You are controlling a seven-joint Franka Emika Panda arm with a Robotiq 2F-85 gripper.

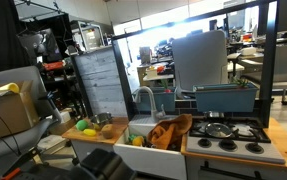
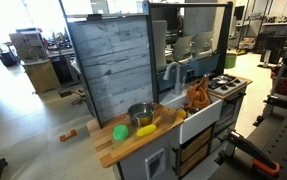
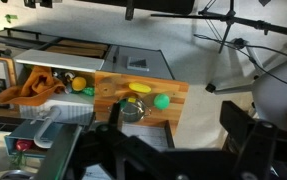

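My gripper stands open in the wrist view, its dark fingers [image 3: 109, 139] wide apart and nothing held between them. It looks down from well above a wooden counter [image 3: 173, 88]. On that counter are a metal pot [image 2: 141, 113], a green round item [image 2: 120, 132] and a yellow elongated item [image 2: 146, 130]. The same pot [image 3: 131, 112], green item [image 3: 162, 101] and yellow items [image 3: 138, 87] show beyond the fingers in the wrist view. An orange-brown cloth [image 1: 170, 132] lies draped in the white sink [image 1: 151, 158].
A curved faucet [image 1: 146, 96] rises behind the sink. To its right, a stove [image 1: 233, 143] carries a pan [image 1: 219, 130]. A grey panel wall [image 2: 115, 80] stands behind the counter, and a blue-green bin [image 1: 225, 99] sits on the back shelf. Open floor [image 2: 48, 135] lies left of the counter.
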